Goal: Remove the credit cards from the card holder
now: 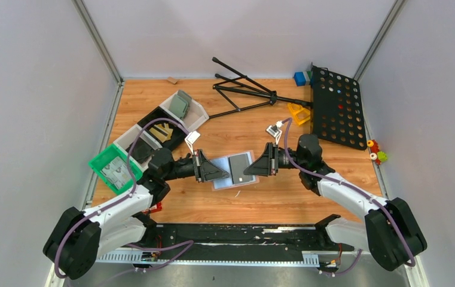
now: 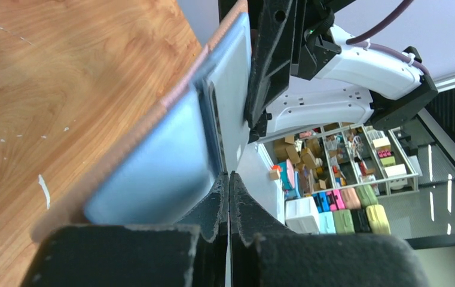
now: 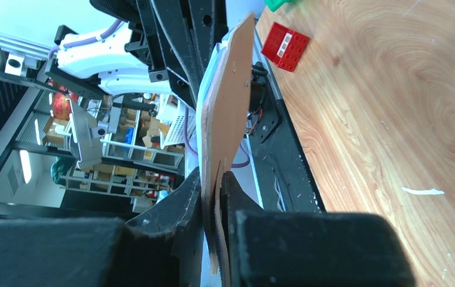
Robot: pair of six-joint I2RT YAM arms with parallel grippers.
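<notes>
The card holder [image 1: 220,163] is held above the table between my two grippers, its pale blue inner side bordered in pinkish tan. A grey card [image 1: 240,168] lies on that side, its thin edge towards my left gripper. My right gripper is shut on the card holder [image 3: 228,98], whose tan outer face runs down between the fingers. My left gripper is shut; nothing clearly shows between its fingertips, which appear close to the lower end of the grey card [image 2: 229,89]. Whether they touch it I cannot tell.
Left of the arms stand joined trays, among them a green one [image 1: 95,162]. A red brick [image 3: 285,48] lies near the front edge. Behind are a folded black tripod [image 1: 243,89] and a black perforated panel [image 1: 338,107]. Bare table lies in front of the holder.
</notes>
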